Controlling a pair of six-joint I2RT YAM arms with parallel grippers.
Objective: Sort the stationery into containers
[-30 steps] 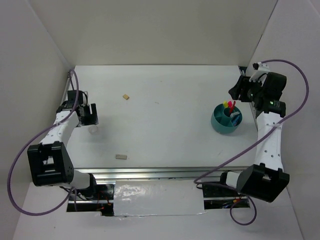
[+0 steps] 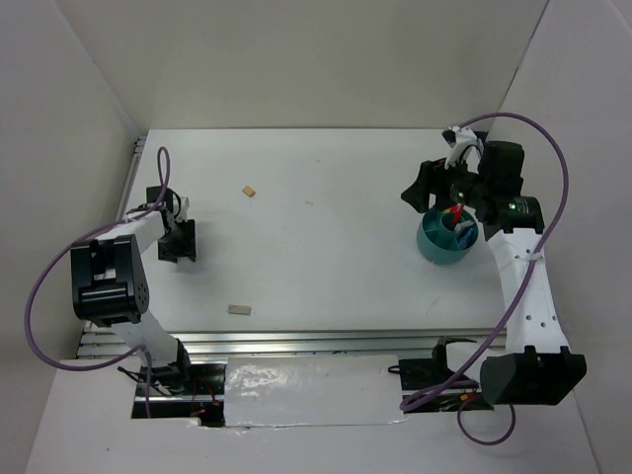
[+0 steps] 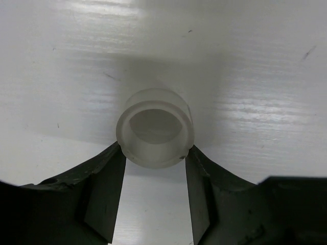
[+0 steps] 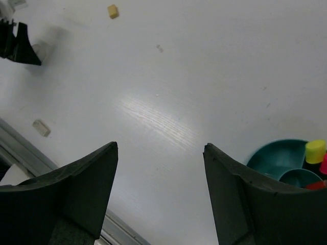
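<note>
A white, translucent ring-shaped roll (image 3: 155,156) stands between the tips of my left gripper, which is part open. Its fingers (image 3: 104,191) come up to the roll's sides; whether they press on it is unclear. On the right, a round teal container (image 2: 441,253) with compartments holds several pens and markers, among them a yellow-capped one (image 4: 316,151) and a red one (image 4: 317,185). Over the container's back left side hovers my right gripper, open and empty. A small tan block (image 2: 249,191) and a grey block (image 2: 239,309) lie apart on the table.
The middle of the white table (image 2: 326,237) is bare between the two arms. Metal rails (image 2: 316,341) run along its front edge, and pale walls (image 2: 326,59) enclose the back and sides.
My left gripper has moved slightly forward over the roll, and its fingers have drawn closer together. The right arm has swung leftward, in over the container's back side. Both blocks have stayed put.
</note>
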